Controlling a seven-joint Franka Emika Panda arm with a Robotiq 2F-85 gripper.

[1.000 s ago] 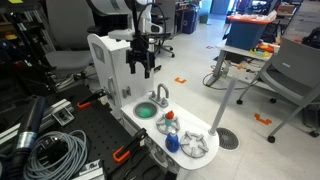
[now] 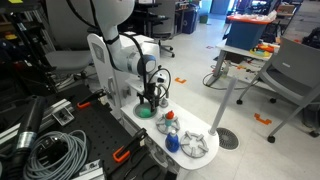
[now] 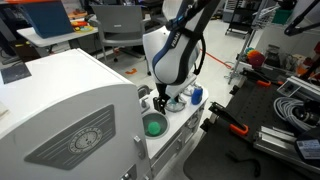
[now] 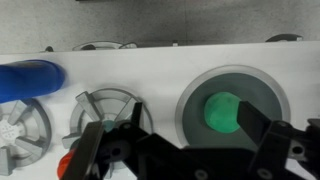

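My gripper is open over the small counter, its dark fingers spread apart in the wrist view. A round green object (image 4: 222, 112) lies in the grey round sink (image 4: 191, 105), close to the right finger. In exterior view 1, the gripper (image 2: 152, 100) is low beside the sink's right side, near the green object (image 2: 143, 112). Exterior view 2 shows the green object (image 3: 154, 128) clear of the arm. The green object shows between the fingers.
A red object (image 2: 169, 115) sits on the nearer of two grey burners; a blue cup-like object (image 2: 172, 143) stands by the counter's front edge. Beyond the sink rises a faucet (image 2: 164, 97). The white cabinet (image 3: 90, 110) borders the counter's left end.
From high above the sink, the arm has come down toward the counter and a little to the right. The green, red and blue objects have stayed put.
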